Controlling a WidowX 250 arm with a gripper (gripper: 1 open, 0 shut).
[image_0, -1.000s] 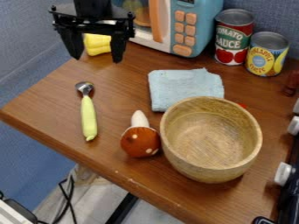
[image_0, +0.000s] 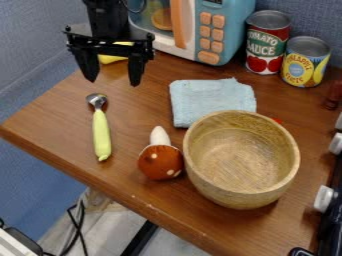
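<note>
My black gripper (image_0: 112, 66) hangs open over the back left of the wooden table, near a yellow object (image_0: 118, 51) partly hidden behind it. A yellow-handled scoop (image_0: 100, 132) lies below it. A toy mushroom (image_0: 160, 160) with a red-brown cap lies beside a wooden bowl (image_0: 241, 190). A folded light-blue cloth (image_0: 210, 98) lies in the middle of the table.
A toy microwave (image_0: 214, 30) stands at the back, with a tomato can (image_0: 266, 45) and a yellow-labelled can (image_0: 305, 62) to its right. Dark objects and white knobs line the right edge.
The gripper has shifted slightly over the back left of the table. The objects on the table have not visibly moved.
</note>
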